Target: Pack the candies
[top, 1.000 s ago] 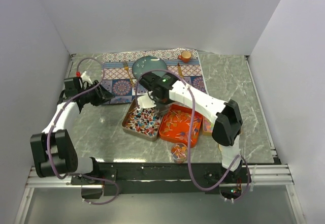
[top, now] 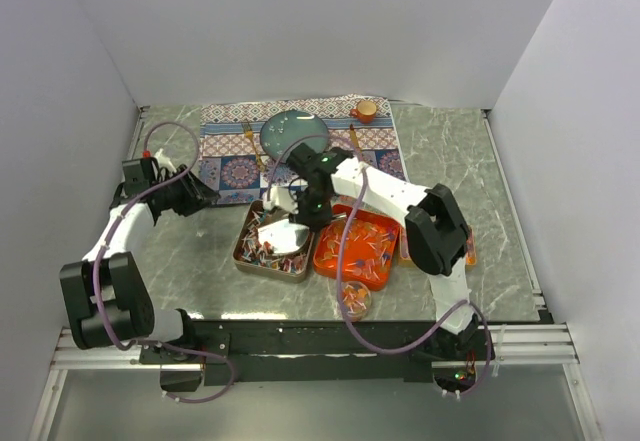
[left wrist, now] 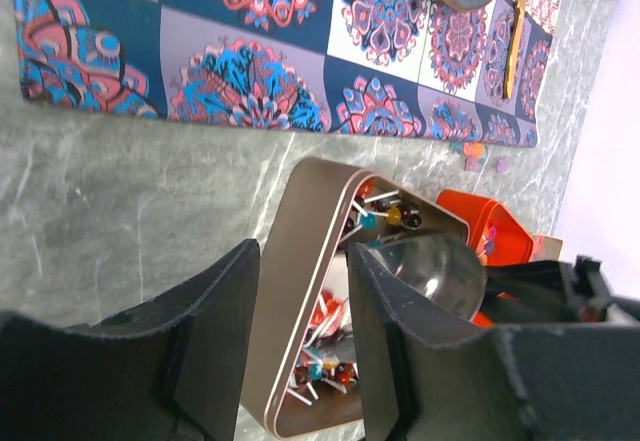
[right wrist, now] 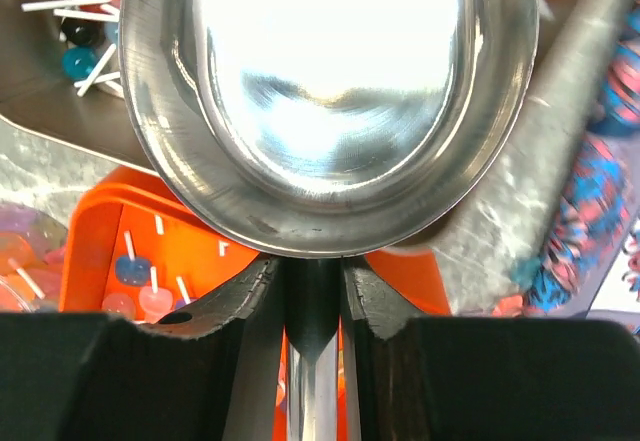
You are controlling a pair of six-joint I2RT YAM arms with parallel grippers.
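Note:
A metal tin (top: pixel 240 258) with several lollipops (left wrist: pixel 325 366) stands left of the orange tray (top: pixel 355 279), which holds more candies. My right gripper holds the handle of a steel ladle (right wrist: pixel 330 176). In the top view the ladle's bowl (top: pixel 283 238) is over the tin, and no candy shows on its shiny face in the right wrist view. Whether the ladle touches the candies under it cannot be told. Left of the tin, my left gripper (top: pixel 212 199) stands open, its fingers (left wrist: pixel 215 306) empty.
A round tub of candies (top: pixel 355 301) sits in front of the orange tray. Behind are a patterned cloth (top: pixel 240 173), a dark green plate (top: pixel 294 133) and an orange cup (top: pixel 364 111). The table is bare at far right and left of the tin.
The ladle has moved left, from near the gap between tin and tray to over the tin. The right arm went left. The left arm shifted only slightly.

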